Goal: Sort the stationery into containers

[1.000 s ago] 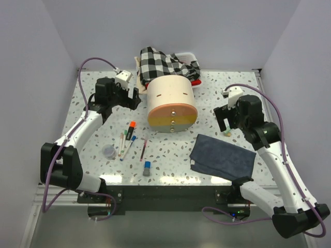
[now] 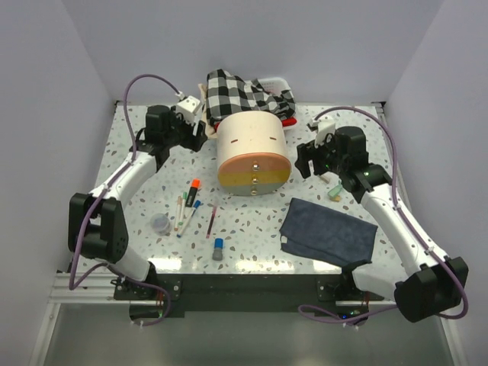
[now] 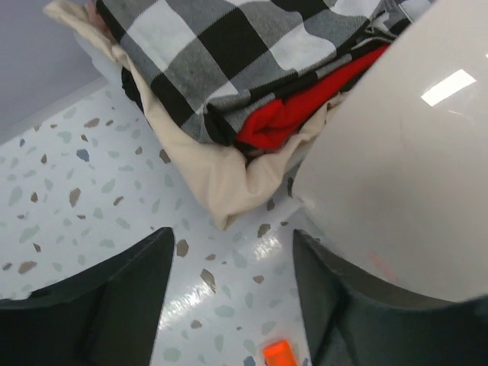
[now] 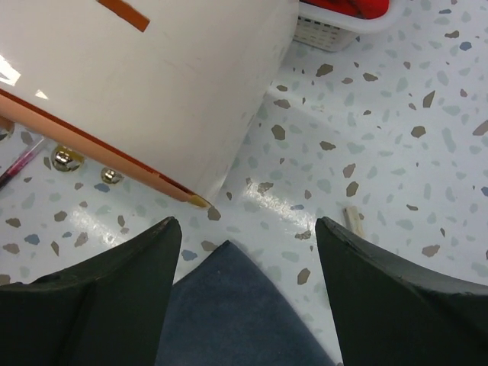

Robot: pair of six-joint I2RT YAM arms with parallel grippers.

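Observation:
The rounded cream organizer (image 2: 251, 133) with orange front and knobs stands mid-table. Left-front of it lie an orange-capped marker (image 2: 194, 191), several pens (image 2: 189, 219), a red pencil (image 2: 211, 222), a blue-capped item (image 2: 218, 248) and a clear cup (image 2: 160, 223). A pale stick (image 4: 354, 221) and small green item (image 2: 335, 191) lie at the right. My left gripper (image 2: 197, 131) is open beside the organizer's upper-left, over bare table. My right gripper (image 2: 309, 158) is open at its right, above table near the navy cloth.
A white basket (image 4: 324, 30) with checked and red cloths (image 2: 244, 95) sits behind the organizer. The navy cloth (image 2: 328, 232) covers the front right. Free table shows at the far left and back right.
My right gripper has moved left and up in the top view, toward the organizer. My left gripper has shifted slightly up. The objects are unmoved.

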